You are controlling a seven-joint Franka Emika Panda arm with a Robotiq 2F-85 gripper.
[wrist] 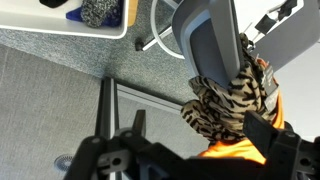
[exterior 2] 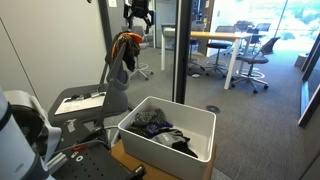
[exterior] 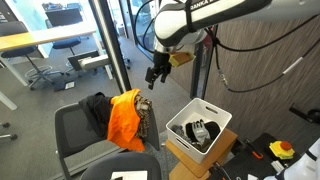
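Note:
My gripper (exterior: 157,80) hangs open in mid-air, up and to the right of the chair with clothes. Nothing is between its fingers in the wrist view (wrist: 198,130). An orange cloth (exterior: 124,120) drapes over the chair back, with a leopard-print cloth (exterior: 142,113) at its right and a black cloth (exterior: 98,108) at its left. The wrist view has the patterned cloth (wrist: 222,106) beyond the right finger, with orange fabric (wrist: 238,151) partly behind that finger. A white bin (exterior 2: 165,154) holds dark and grey clothes (exterior 2: 160,131).
The bin stands on a wooden surface (exterior: 184,167) beside the robot's base. A second dark seat (exterior: 125,164) with a white paper is in front of the draped chair. A dark vertical post (exterior 2: 181,50) rises behind the bin. Open floor (exterior: 90,90) lies behind the chairs.

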